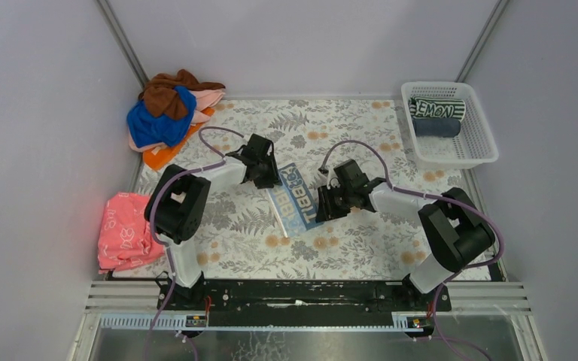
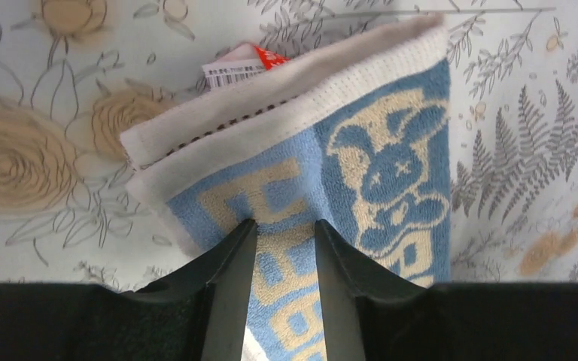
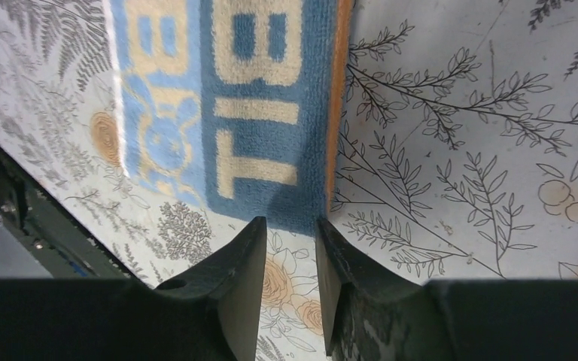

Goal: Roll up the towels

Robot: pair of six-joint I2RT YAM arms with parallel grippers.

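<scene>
A blue and cream folded towel point(image 1: 295, 203) with letters and a rabbit figure lies slanted in the middle of the table. At its far end, my left gripper is shut on the towel point(image 2: 290, 199), whose cloth creases between the fingers; a white border and a red-and-white label show beyond. At the near right end, my right gripper is part open, fingertips a little apart. The end edge of the towel point(image 3: 271, 195) comes up to these tips; whether any cloth lies between them is unclear.
A white basket point(image 1: 485, 139) at the back right holds a striped green roll point(image 1: 438, 109) and a dark grey-blue roll point(image 1: 436, 127). Loose brown, blue, pink and orange cloths point(image 1: 164, 113) are heaped back left; a coral cloth point(image 1: 129, 233) lies front left. Patterned table is clear around the towel.
</scene>
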